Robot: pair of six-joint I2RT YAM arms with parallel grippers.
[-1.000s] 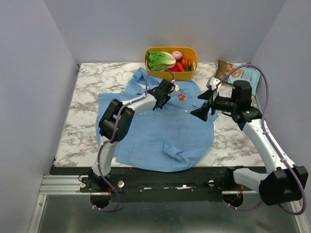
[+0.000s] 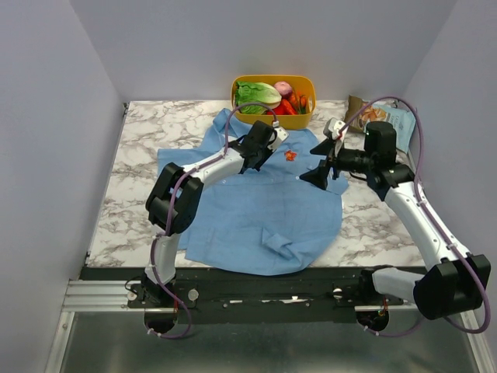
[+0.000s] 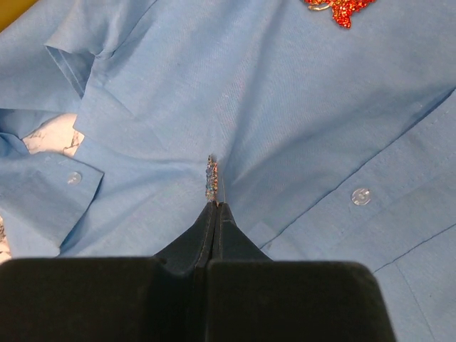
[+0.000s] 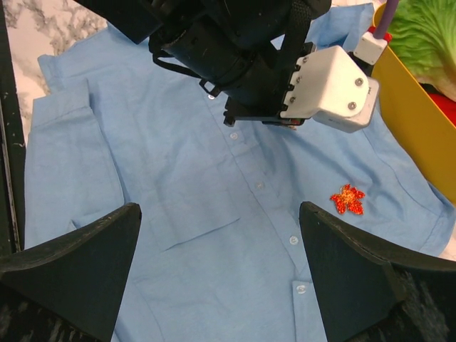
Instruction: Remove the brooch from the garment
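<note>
A blue shirt (image 2: pixel 264 217) lies spread on the marble table. A red-orange, leaf-shaped brooch (image 2: pixel 290 155) (image 3: pixel 337 8) (image 4: pixel 348 199) rests on its upper part. In the left wrist view, my left gripper is shut over the shirt, with a thin glittery silver piece (image 3: pixel 211 174) at its tips; whether it is held is unclear. The brooch lies beyond, at the top edge. My right gripper (image 2: pixel 322 171) stands open above the shirt's right side, right of the brooch.
A yellow basket (image 2: pixel 272 120) of vegetables stands behind the shirt. A snack bag (image 2: pixel 396 122) lies at the back right. Bare marble (image 2: pixel 124 194) shows at the left and at the right.
Over the last second my left arm has shifted slightly, its wrist appearing a little larger, as if raised. My right arm has moved slightly; the brooch has stayed in place.
</note>
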